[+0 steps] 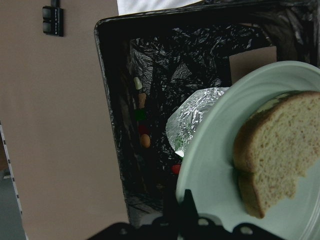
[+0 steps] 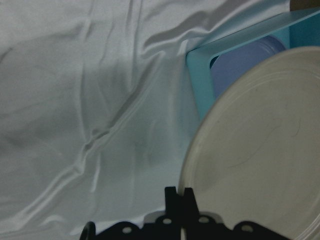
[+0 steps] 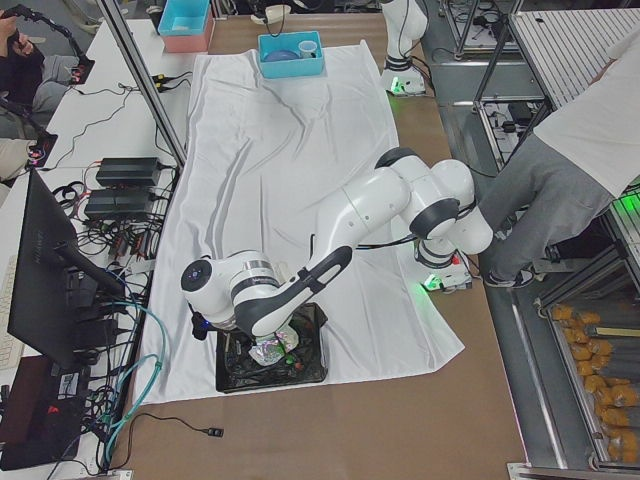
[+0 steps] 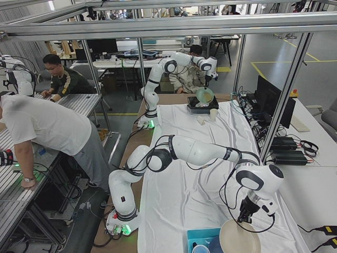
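Note:
My left gripper is shut on the rim of a pale green plate (image 1: 205,175) carrying a bitten slice of bread (image 1: 275,145). The plate is over a black-lined bin (image 1: 107,75) holding crumpled foil (image 1: 190,115) and small coloured scraps. My right gripper is shut on the rim of a beige plate (image 2: 250,150), held at the edge of a blue container (image 2: 200,85) with a blue plate (image 2: 240,60) inside; a cup (image 4: 200,249) also stands in that container.
A white cloth (image 3: 280,150) covers the middle of the table, largely clear between the arms. A pale cup (image 4: 213,115) stands beside the black bin. A monitor and cabled boxes line one side; a person leans over the neighbouring bench.

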